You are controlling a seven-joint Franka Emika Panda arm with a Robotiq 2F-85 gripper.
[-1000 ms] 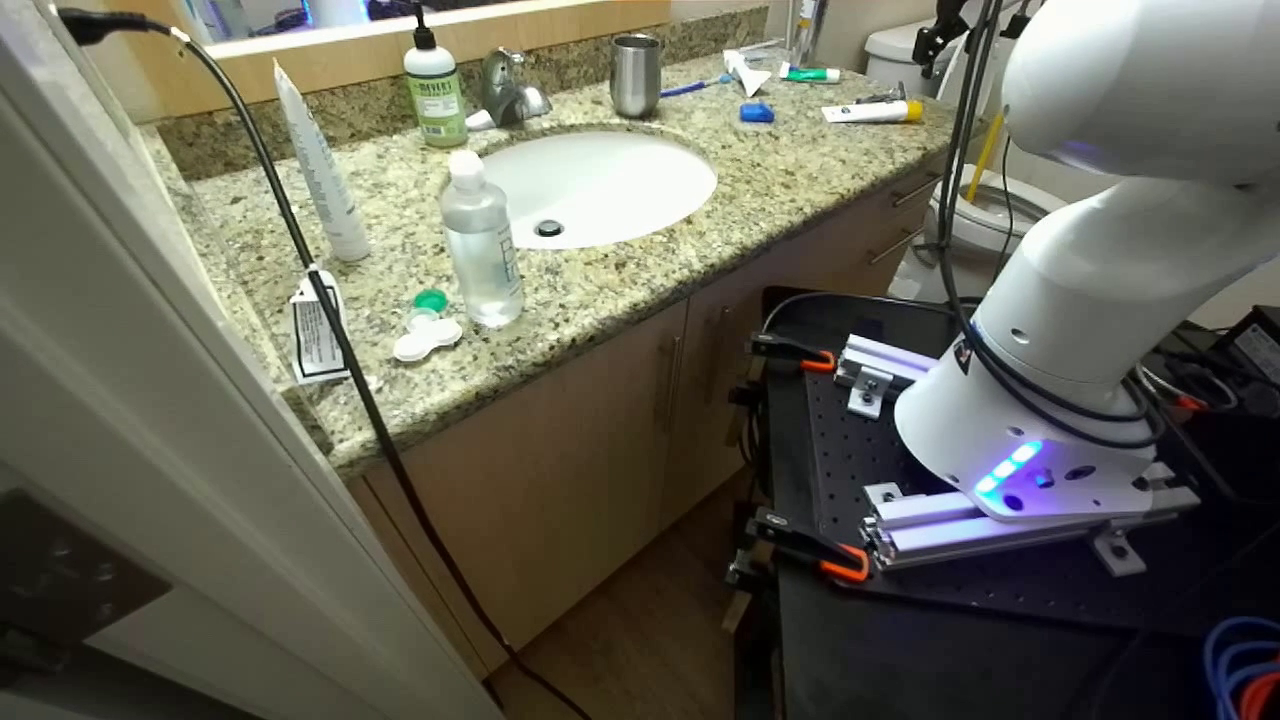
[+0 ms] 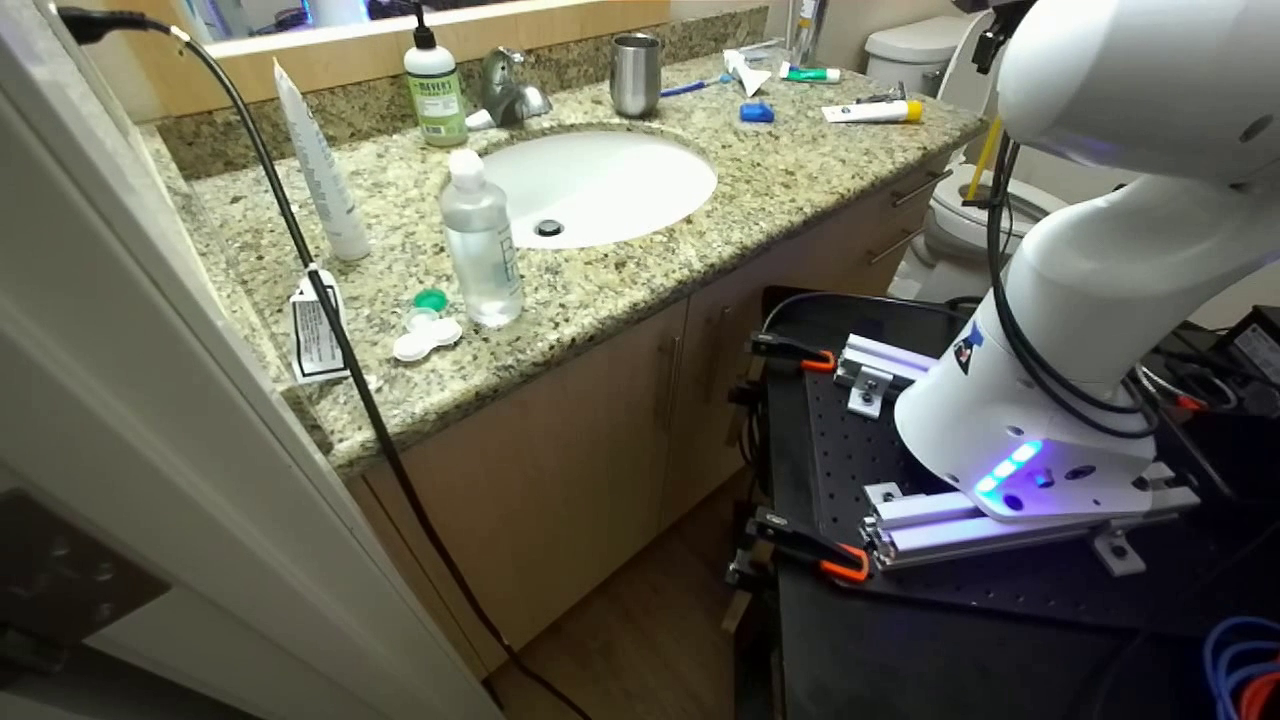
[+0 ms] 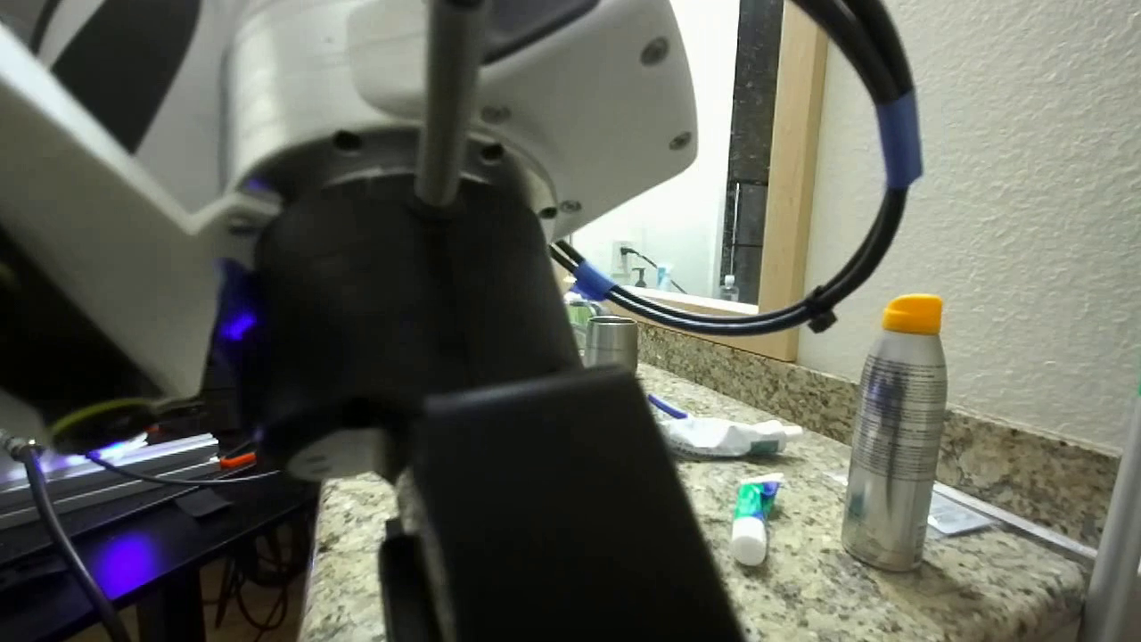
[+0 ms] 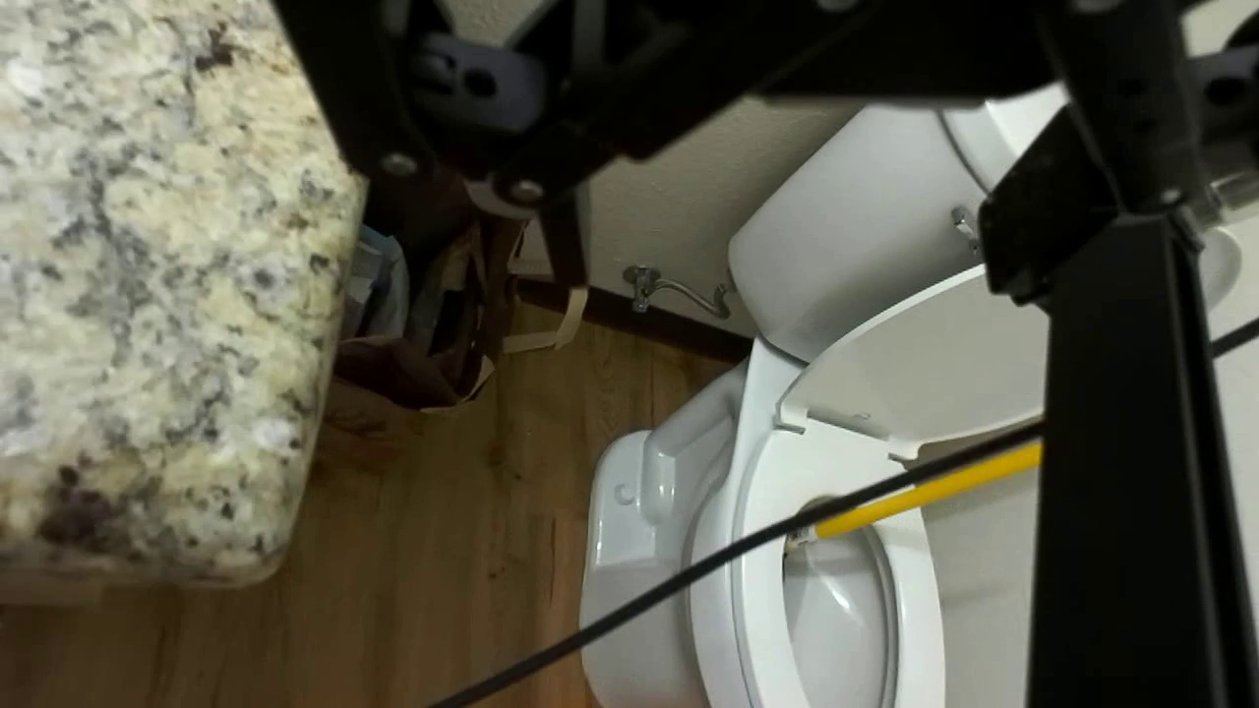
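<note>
Black fingers of my gripper are spread wide at the top and right of the wrist view, with no object visible between them. Beneath it lies the white toilet (image 4: 868, 590), lid raised, with a yellow stick (image 4: 932, 490) reaching into the bowl. A dark cable (image 4: 708, 574) crosses in front of it. The counter corner (image 4: 153, 319) shows at left, apart from the fingers. Only a small black piece of the gripper enters exterior view 1 at the top right. In exterior view 2 a large dark block (image 3: 556, 514) hides much of the counter.
Around the sink (image 2: 606, 186) stand a clear bottle (image 2: 486, 252), a green soap bottle (image 2: 434, 96) and a metal cup (image 2: 635, 78). A spray can (image 3: 898, 439) and a small green tube (image 3: 754, 519) occupy the counter's far end. A paper bag (image 4: 419, 342) sits below the counter.
In exterior view 1, the black gripper part at the top has shifted right, near the white arm. The arm's hanging cables have swung right too. The counter items have not moved.
</note>
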